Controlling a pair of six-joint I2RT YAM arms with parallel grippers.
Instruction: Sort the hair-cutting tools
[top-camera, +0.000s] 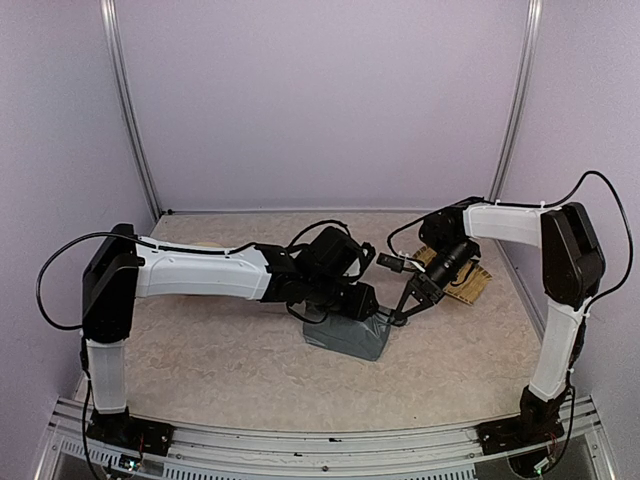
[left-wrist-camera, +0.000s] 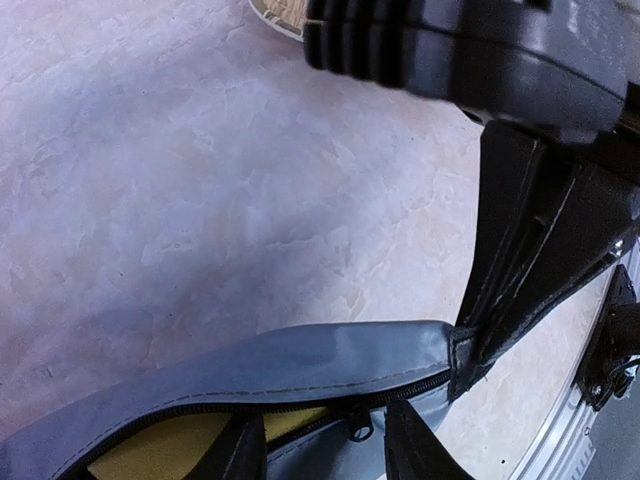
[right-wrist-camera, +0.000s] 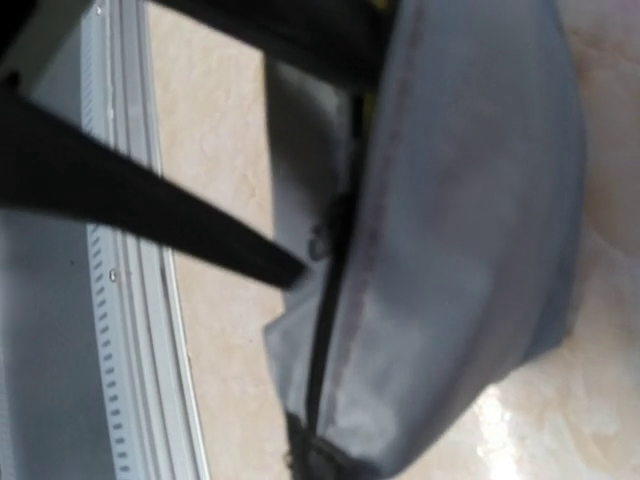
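A grey zippered pouch (top-camera: 345, 337) lies on the table, its zip part open with yellow lining (left-wrist-camera: 170, 450) showing inside. My left gripper is open at the pouch's zip edge, the zipper pull (left-wrist-camera: 360, 425) between its fingers. Those fingers also appear in the right wrist view, on either side of the pull. At the zip end, my right gripper pinches the pouch's corner. Its tips (right-wrist-camera: 315, 460) show at the bottom of the blurred right wrist view. No hair cutting tools can be made out.
A tan woven basket (top-camera: 462, 283) stands behind my right arm. Something tan (top-camera: 205, 245) peeks out behind my left arm, mostly hidden. Bare table lies in front of the pouch.
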